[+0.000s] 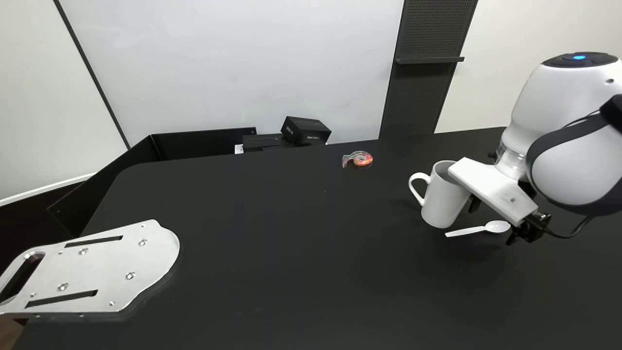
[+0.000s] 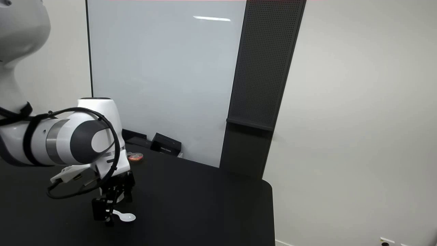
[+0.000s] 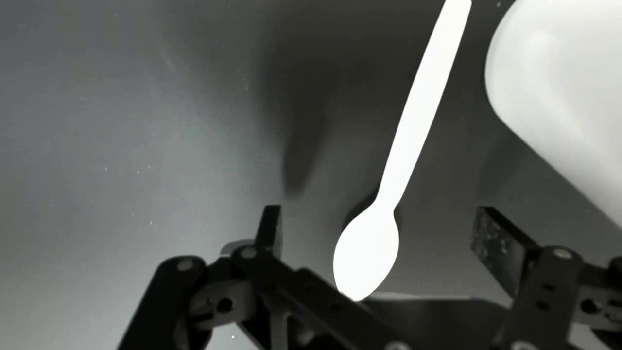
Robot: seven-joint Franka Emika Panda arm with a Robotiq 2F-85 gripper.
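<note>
A white plastic spoon (image 3: 417, 122) lies flat on the black table. In the wrist view its bowl is between the gripper's two spread fingers, touching neither as far as I can see. My gripper is open and low over the spoon. One finger (image 3: 269, 233) is left of the bowl; the other is to its right, on the mug's side. Beside the spoon stands a white mug (image 1: 440, 201), handle to the left in exterior view 1, its rim partly behind the white camera mount. In exterior view 2 the arm mostly hides the mug, while the spoon's bowl (image 2: 127, 217) shows.
Farther back on the table is a clear tape dispenser (image 1: 362, 158) with a red roll. A metal plate (image 1: 105, 262) occupies the left side, and black boxes (image 1: 306, 130) sit beyond the far edge. Mid-table is clear.
</note>
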